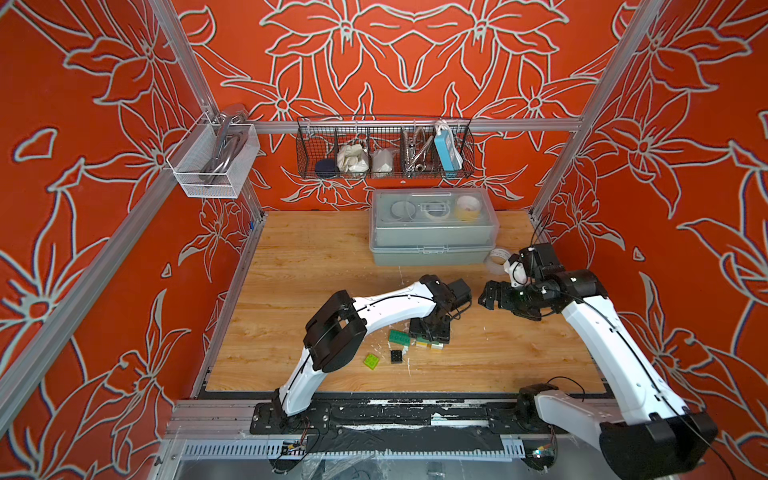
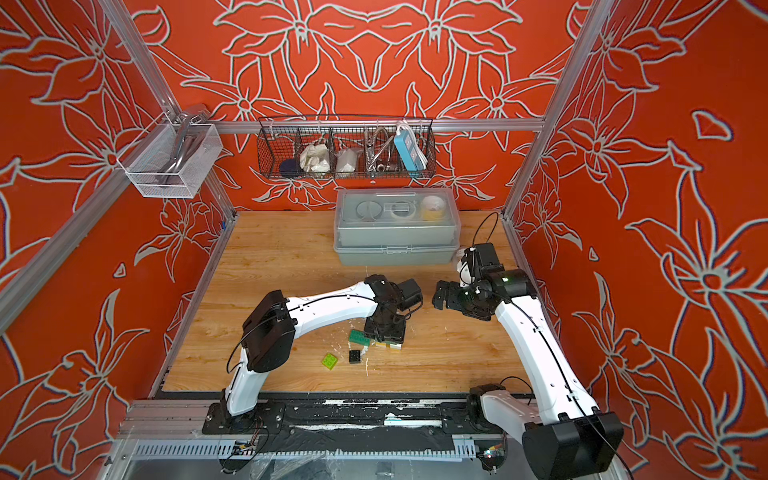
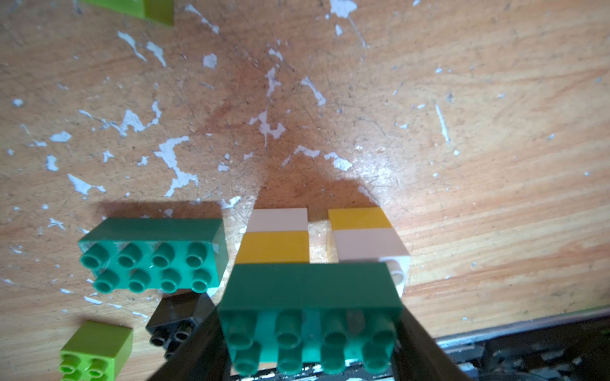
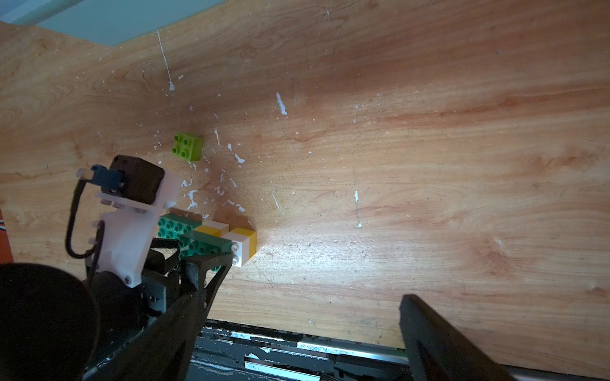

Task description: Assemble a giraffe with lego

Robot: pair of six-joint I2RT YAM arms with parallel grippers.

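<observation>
In the left wrist view a green long brick (image 3: 308, 284) lies across two legs of stacked yellow (image 3: 272, 246) and white (image 3: 367, 243) bricks. My left gripper is at that green brick, fingers beside its ends, partly hidden; whether they grip is unclear. Another green brick (image 3: 152, 250), a black brick (image 3: 178, 320) and a lime brick (image 3: 95, 349) lie loose to the left. My right gripper (image 2: 446, 294) hangs open and empty to the right; its fingertips frame bare table in the right wrist view.
A lidded grey plastic box (image 2: 397, 232) stands at the back, with a tape roll (image 1: 497, 257) beside it. Another lime brick (image 3: 130, 9) shows at the left wrist view's top. The table's left and front right areas are otherwise clear.
</observation>
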